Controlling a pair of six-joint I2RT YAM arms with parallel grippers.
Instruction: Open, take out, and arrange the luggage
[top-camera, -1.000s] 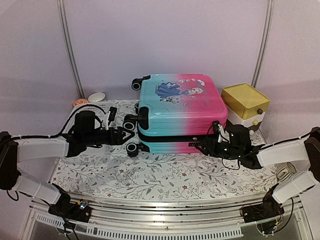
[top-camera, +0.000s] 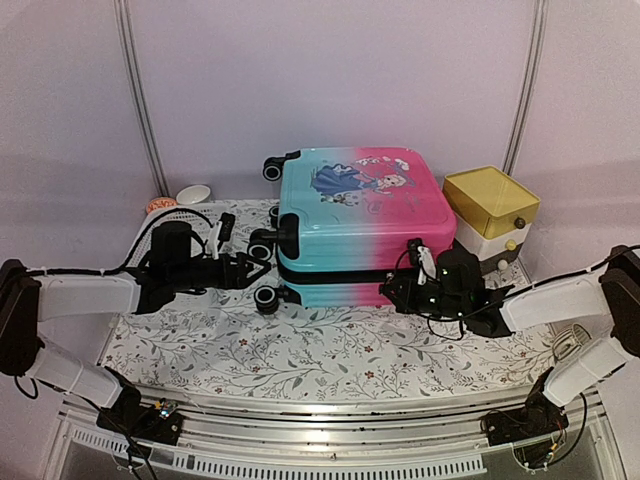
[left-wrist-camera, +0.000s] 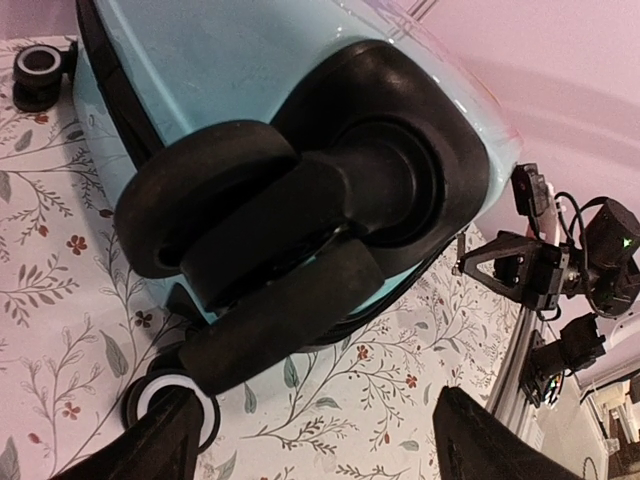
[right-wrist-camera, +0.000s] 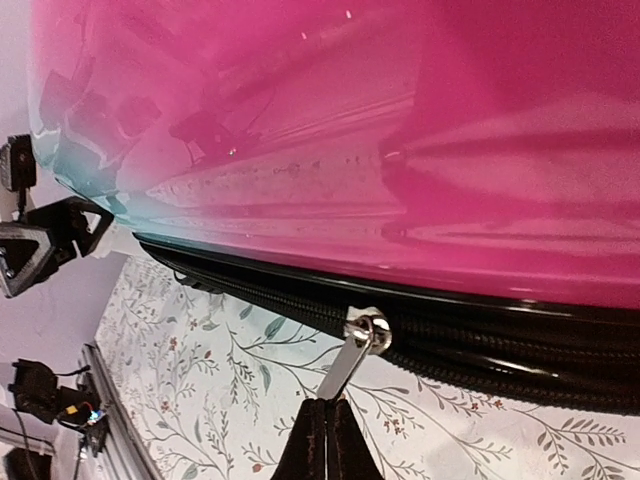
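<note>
A teal-to-pink hard suitcase (top-camera: 350, 230) with a cartoon print lies flat in the centre, wheels on its left side. My left gripper is open beside the near left wheels (left-wrist-camera: 290, 220), nothing between its fingers. My right gripper is at the dark zipper seam (right-wrist-camera: 530, 355) on the front, its fingertips shut at a silver zipper pull (right-wrist-camera: 365, 330); whether the tab is between them or just behind is hard to tell.
A yellow and white box (top-camera: 490, 200) stands right of the suitcase. A white bowl (top-camera: 193, 193) and an orange item (top-camera: 160, 203) sit at the back left. The patterned table (top-camera: 330, 360) is clear in front.
My right gripper has shifted very slightly left along the suitcase front. The left arm and suitcase look almost unchanged.
</note>
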